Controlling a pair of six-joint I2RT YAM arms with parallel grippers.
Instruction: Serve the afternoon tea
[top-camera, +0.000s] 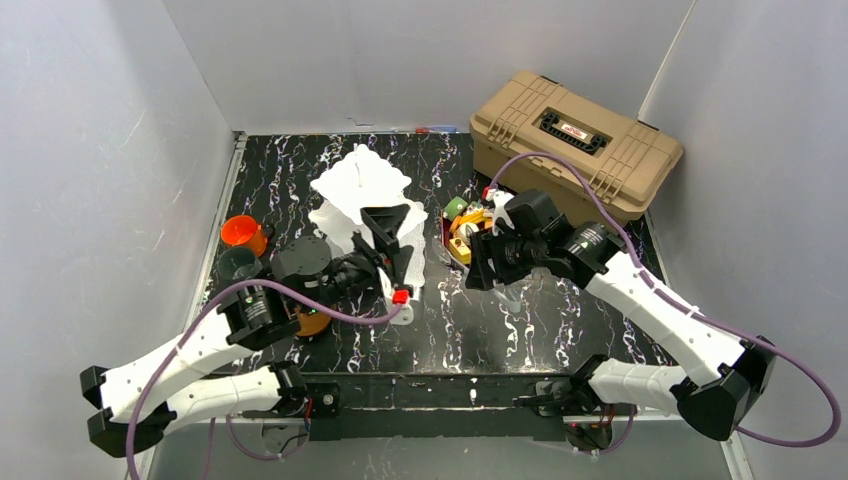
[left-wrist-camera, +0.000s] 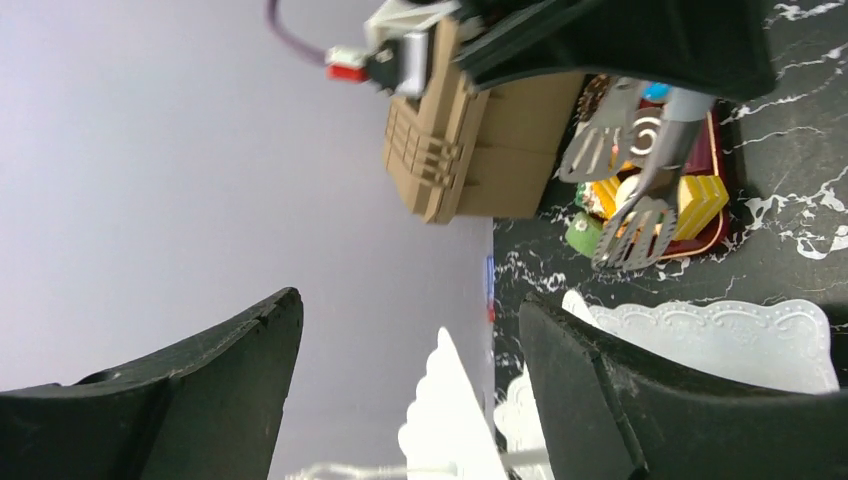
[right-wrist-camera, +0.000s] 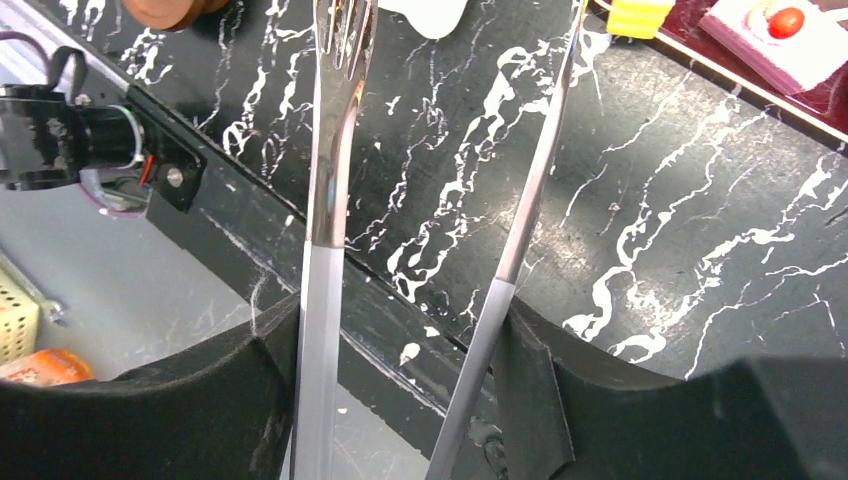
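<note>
My left gripper stands open above the white scalloped stand (top-camera: 358, 185), nothing between its fingers. My right gripper holds metal tongs (right-wrist-camera: 335, 170), its fingers around both arms of them, beside the tray of toy food (top-camera: 462, 225). In the left wrist view the tongs' slotted heads (left-wrist-camera: 635, 235) hang just over that tray, which holds yellow slices (left-wrist-camera: 700, 205). The right wrist view shows a pink cake slice (right-wrist-camera: 775, 40) on the red tray.
An orange cup (top-camera: 243, 232) and a dark glass (top-camera: 238, 264) stand at the left. A tan case (top-camera: 570, 140) fills the back right. The black marbled table is fairly clear at the front right.
</note>
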